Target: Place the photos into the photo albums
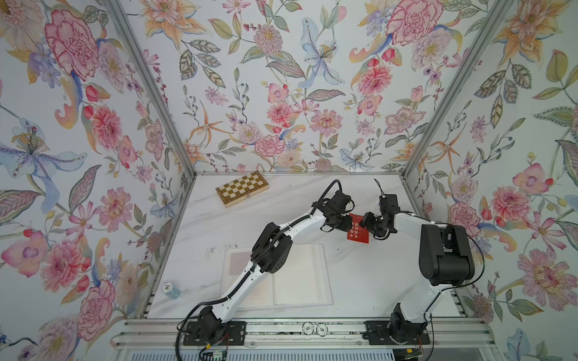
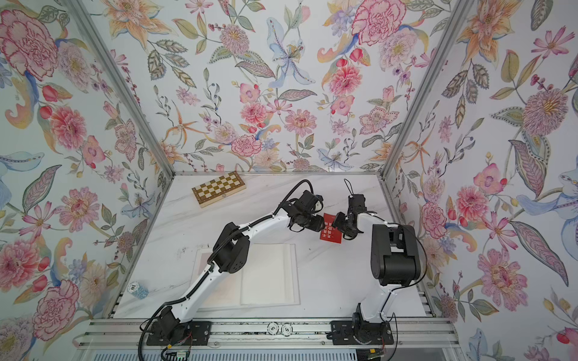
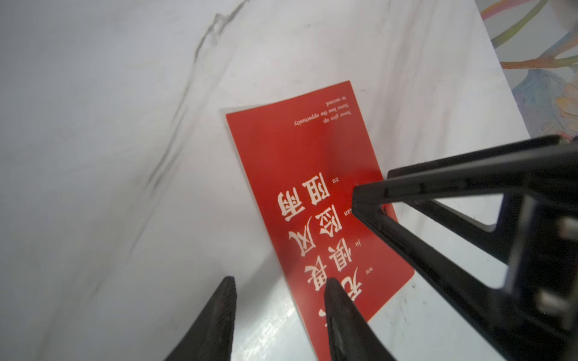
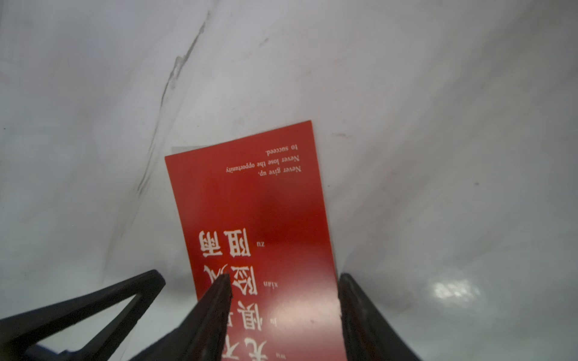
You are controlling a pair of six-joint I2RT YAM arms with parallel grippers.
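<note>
A red photo card with white Chinese lettering (image 1: pixel 358 236) lies flat on the right side of the table. Both grippers are low over it, left (image 3: pixel 280 294) on its left, right (image 4: pixel 283 294) on its right. Each wrist view shows that gripper's fingers apart, with the card beneath or beside them and none of it visibly lifted. The left gripper's fingers are near the card's left edge; the right's straddle its lettered part in that view. A pale open album (image 1: pixel 301 276) lies at the front centre, partly hidden by my left arm.
A checkered board (image 1: pixel 242 187) stands at the back left, and a can (image 1: pixel 170 289) at the front left. The table's back middle and the area in front of the card are clear.
</note>
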